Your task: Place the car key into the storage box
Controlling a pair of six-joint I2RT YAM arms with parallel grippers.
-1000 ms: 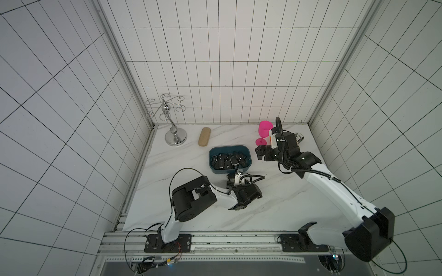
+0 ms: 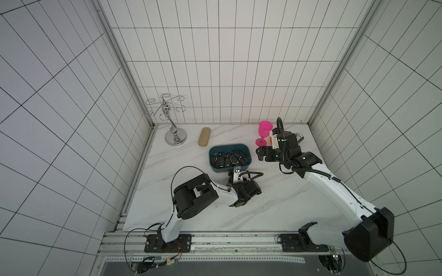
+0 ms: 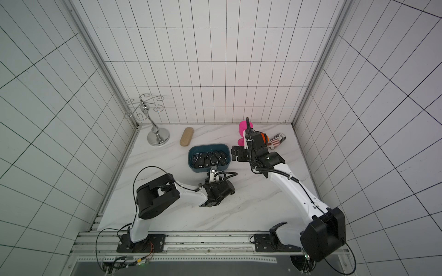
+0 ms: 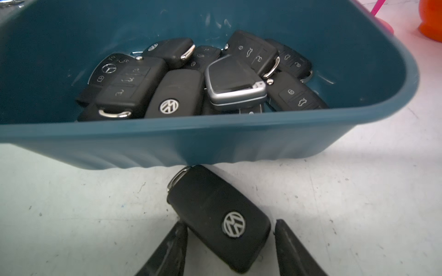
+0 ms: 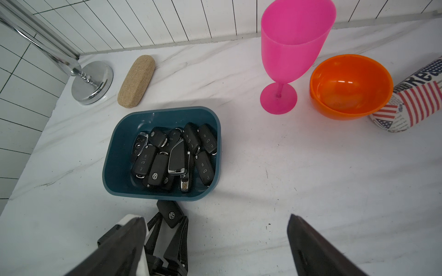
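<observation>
A black VW car key (image 4: 216, 207) lies on the table just in front of the teal storage box (image 5: 211, 119), which holds several other keys (image 4: 170, 94). My left gripper is low around this loose key, a fingertip on either side, part open; whether both fingers touch it I cannot tell. My right gripper (image 2: 265, 153) is raised above the table to the right of the box, its fingers (image 5: 308, 239) wide open with no object between them.
A pink goblet (image 5: 290, 50), an orange bowl (image 5: 350, 87) and a printed roll (image 5: 409, 105) stand or lie at the back right. A tan block (image 5: 135, 80) and a chrome stand (image 2: 175, 136) are at the back left. The table right of the box is clear.
My left gripper and wrist have moved slightly forward, toward the box. The right arm is almost unchanged.
</observation>
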